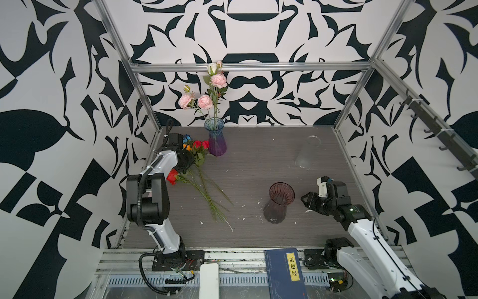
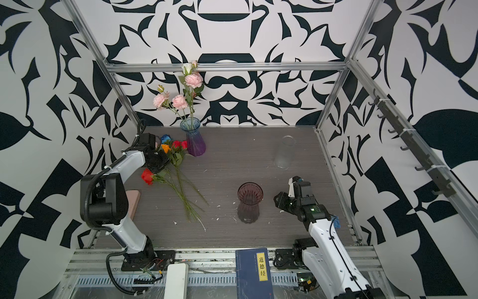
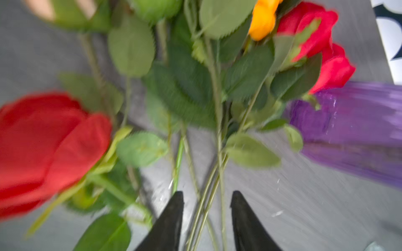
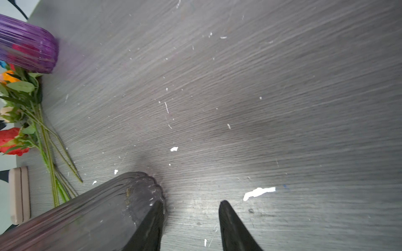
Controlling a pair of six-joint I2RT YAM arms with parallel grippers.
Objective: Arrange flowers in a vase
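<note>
Loose flowers lie on the left of the table, their heads red (image 1: 197, 144), orange and blue, with green stems (image 1: 214, 204) trailing toward the front. A large red rose (image 3: 50, 150) fills the left of the left wrist view. My left gripper is open over the bunch; several thin stems (image 3: 205, 205) pass below and between its fingertips, with no grip visible. A blue-purple vase (image 1: 216, 142) behind it holds pink flowers (image 1: 218, 81). A dark reddish glass vase (image 1: 276, 206) stands empty at front centre. To its right, my right gripper hangs open and empty.
A clear glass vase (image 1: 304, 155) stands at the back right. A pink box (image 2: 132, 201) sits by the left edge, partly behind the left arm. Beyond the table's front edge lies a blue book (image 1: 284, 274). The table's back middle is clear.
</note>
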